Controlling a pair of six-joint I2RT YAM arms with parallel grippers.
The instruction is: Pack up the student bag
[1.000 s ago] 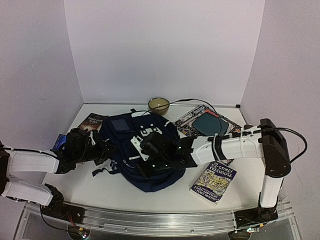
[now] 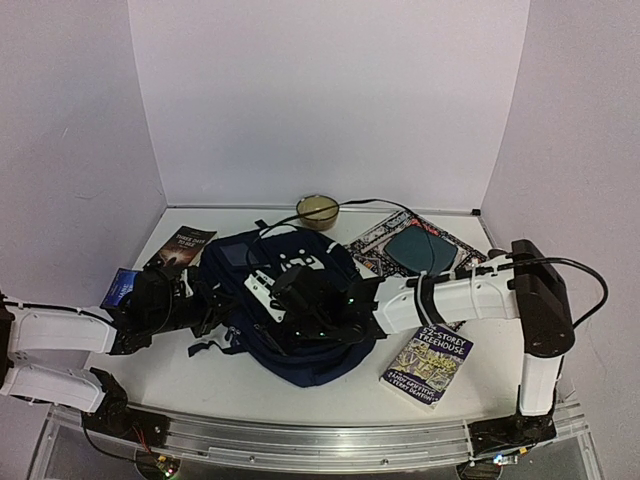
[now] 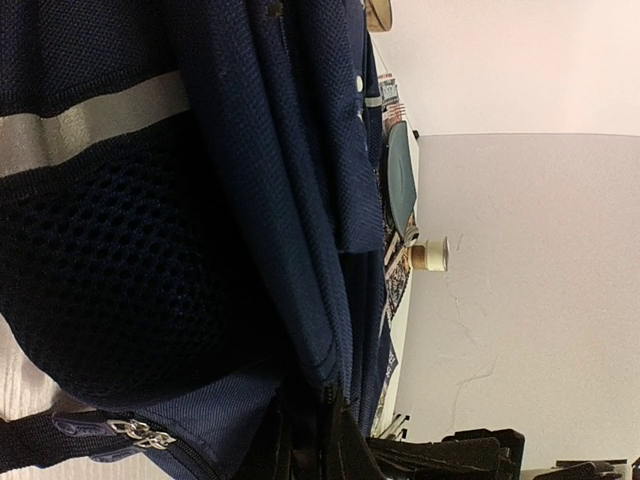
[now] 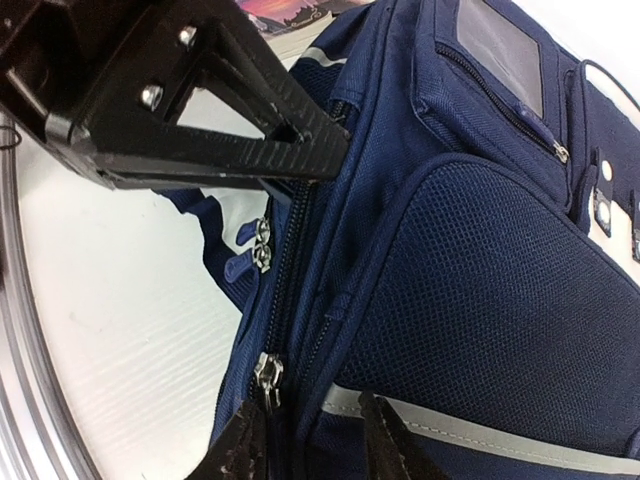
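Note:
The navy student bag (image 2: 310, 370) lies on the table between both arms. In the right wrist view, my left gripper is shut on the bag's edge beside the zipper. Its fingers also meet close together at the bottom of the left wrist view, against the navy fabric. My right gripper is over the bag's near side, with a gap between its fingertips. A metal zipper slider (image 4: 268, 370) sits by its left finger, and bag fabric shows behind the gap. Two more zipper pulls (image 4: 258, 250) hang farther up, near the left gripper.
The Treehouse book (image 2: 428, 365) is right of the bag; a dark-covered book (image 2: 187, 245) and a blue book (image 2: 120, 287) are left. A bowl (image 2: 318, 211) stands behind. A teal flat item (image 2: 420, 250) rests on a patterned cloth (image 2: 375, 235). Bare table lies in front.
Over the last second my right gripper has shifted slightly left across the bag. The bag's near edge has moved slightly; my left arm is nearly still.

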